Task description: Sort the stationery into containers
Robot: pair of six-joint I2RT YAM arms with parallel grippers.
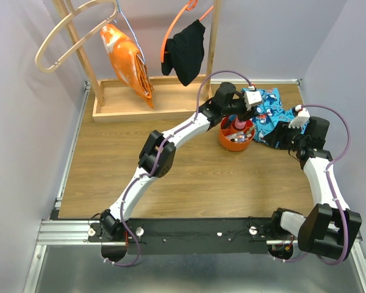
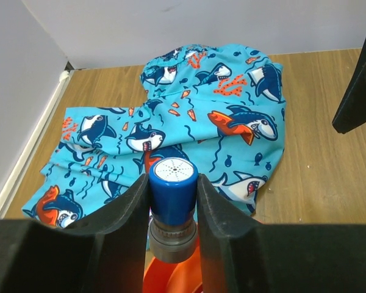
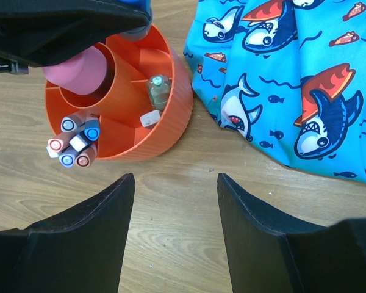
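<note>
An orange round organizer (image 1: 232, 144) holds several markers (image 3: 76, 137), a pink cylinder (image 3: 76, 73), a small bottle (image 3: 158, 91) and a white block (image 3: 149, 118). My left gripper is closed around a blue-topped cylinder with a grey band (image 2: 172, 195), above the organizer, whose rim shows below it. My right gripper stands open to the right of the organizer, nothing between its fingers, over bare wood in its own view.
A blue shark-print cloth (image 1: 271, 113) lies behind and right of the organizer. A wooden rack (image 1: 149, 110) with hanging garments stands at the back. The front and left of the wooden table are clear.
</note>
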